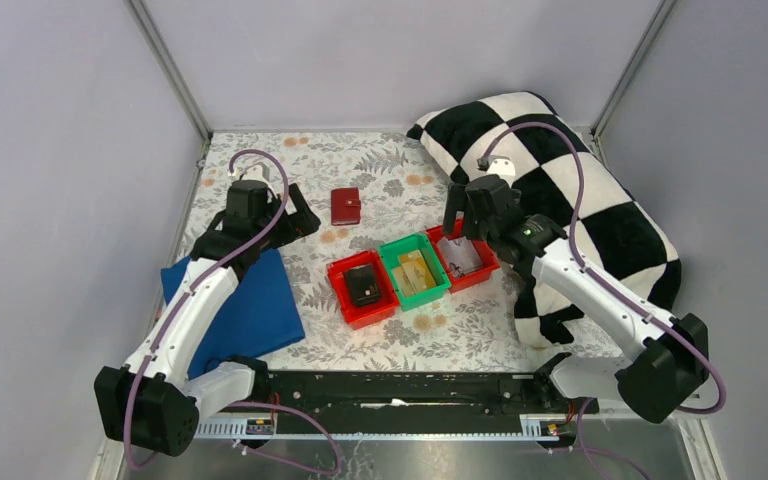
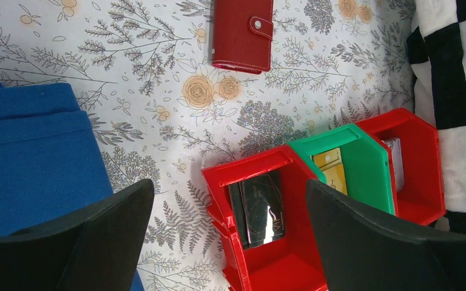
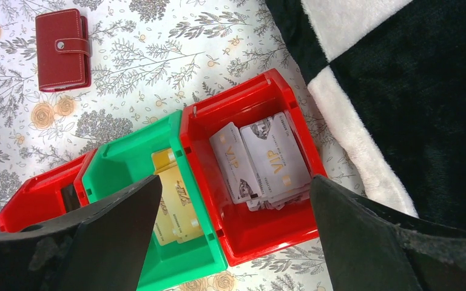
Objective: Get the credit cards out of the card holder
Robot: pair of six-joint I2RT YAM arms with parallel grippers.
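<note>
A dark red card holder (image 1: 345, 206) lies on the floral cloth, its strap snapped over the right edge; the left wrist view shows the same closed card holder (image 2: 243, 33) at the top, and in the right wrist view the card holder (image 3: 63, 50) is at upper left. No card can be seen sticking out of it. My left gripper (image 1: 309, 211) hangs to its left, open and empty. Over the right-hand bin my right gripper (image 1: 460, 212) is open as well, nothing between its fingers.
Three bins stand in a row: a red bin (image 2: 243, 257) with black cards, a green bin (image 3: 130, 159) with gold cards, a red bin (image 3: 243, 103) with white cards. Blue cloth (image 1: 250, 315) lies left, a checkered cushion (image 1: 580, 200) right. Bare cloth surrounds the holder.
</note>
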